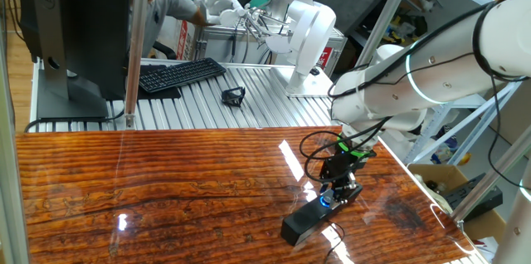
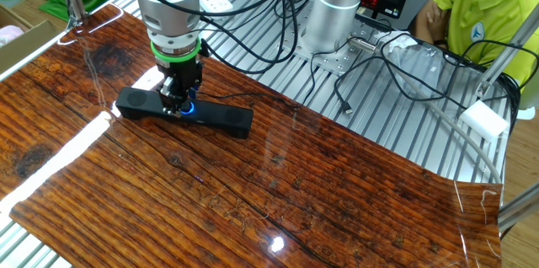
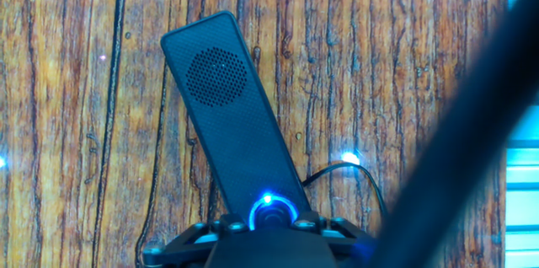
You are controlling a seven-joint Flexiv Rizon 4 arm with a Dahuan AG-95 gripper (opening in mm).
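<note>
A long black speaker bar (image 1: 309, 219) lies on the glossy wooden table, its blue-lit round knob (image 2: 187, 108) near the middle. My gripper (image 2: 177, 106) points down at the bar, right over the knob area. In the wrist view, one half of the bar with its round speaker grille (image 3: 216, 77) extends away from me at a slant. The gripper's fingers (image 3: 229, 224) show at the bottom, on either side of the glowing ring (image 3: 273, 211). Whether they touch the knob or the bar cannot be made out. A thin cable (image 3: 347, 165) leaves the bar's side.
The wooden table (image 1: 149, 189) is clear to the left of the bar in exterior view 1. Behind it, a ribbed metal bench holds a keyboard (image 1: 182, 75), a small black object (image 1: 233, 96) and a monitor (image 1: 79, 36). Loose cables (image 2: 295, 40) hang around the arm.
</note>
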